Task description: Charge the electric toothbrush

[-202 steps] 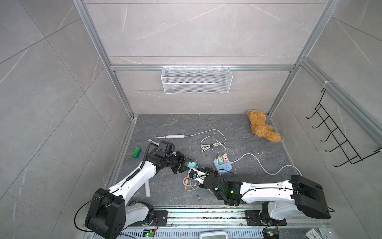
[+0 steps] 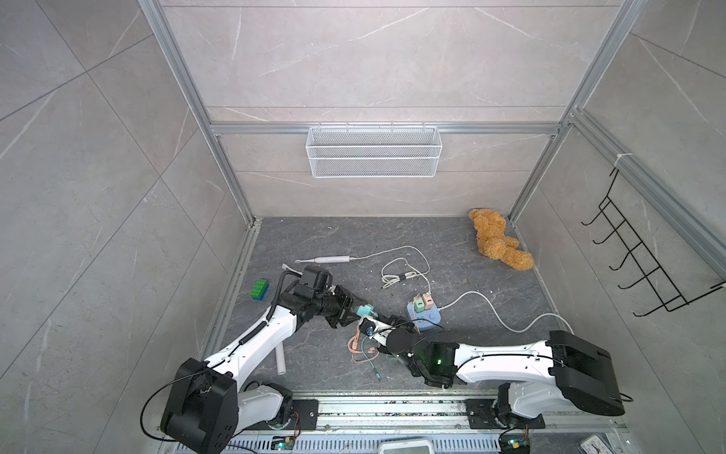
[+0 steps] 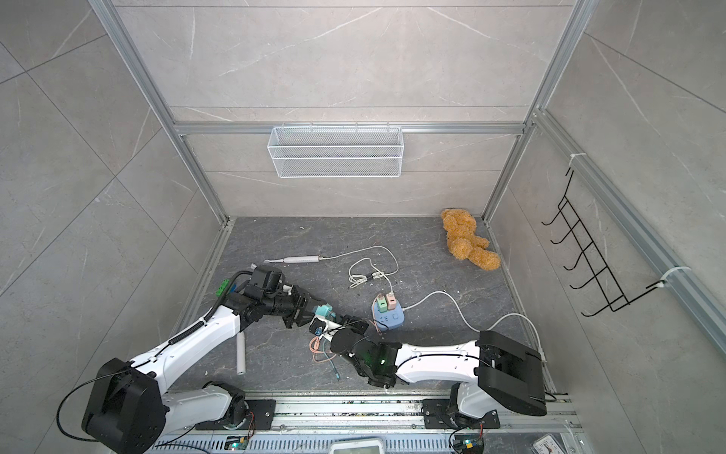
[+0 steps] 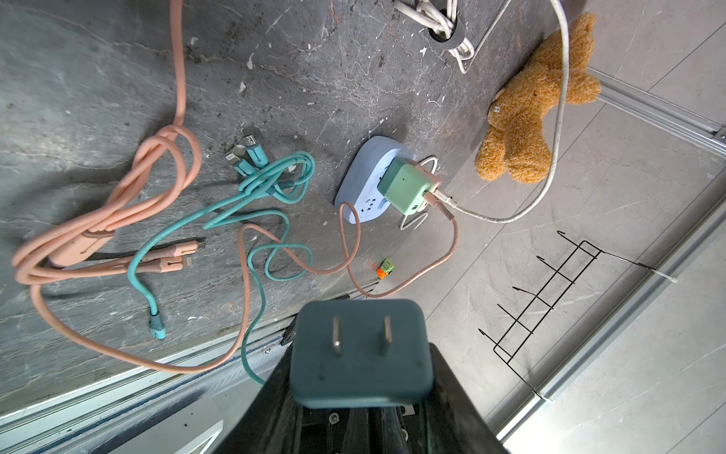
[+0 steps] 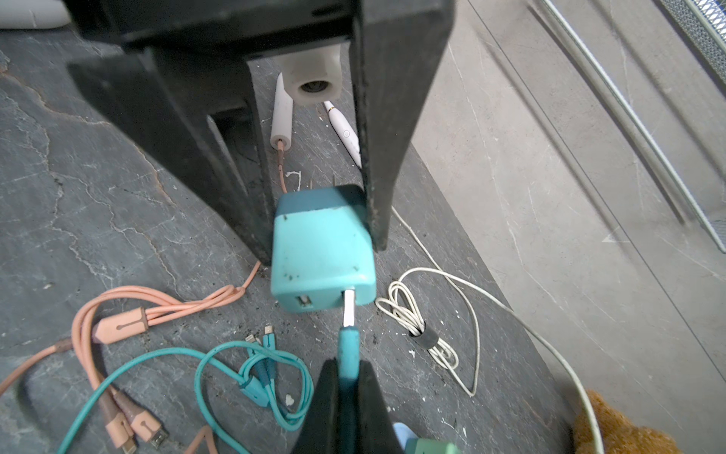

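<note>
My left gripper is shut on a teal charger, its two metal prongs facing outward in the left wrist view. Shut on the end of a teal cable (image 5: 348, 344), my right gripper holds the plug's pale tip at one of the charger's two USB ports. The tip meets the port; how deep it sits cannot be told. A white electric toothbrush (image 2: 331, 259) lies at the back with a white cable on its end. Another pale handle (image 5: 281, 125) with a pink cable lies behind the left gripper.
A blue power strip (image 2: 425, 315) carries a green charger (image 4: 408, 185) and a pink one (image 2: 428, 300). Looped pink cable (image 4: 113, 219) and the rest of the teal cable lie beneath the grippers. A teddy bear (image 2: 499, 240) sits back right; a green block (image 2: 259, 289) lies left.
My right gripper has shifted slightly leftward, closer to the charger. The left arm looks almost still, and the objects on the table have not moved.
</note>
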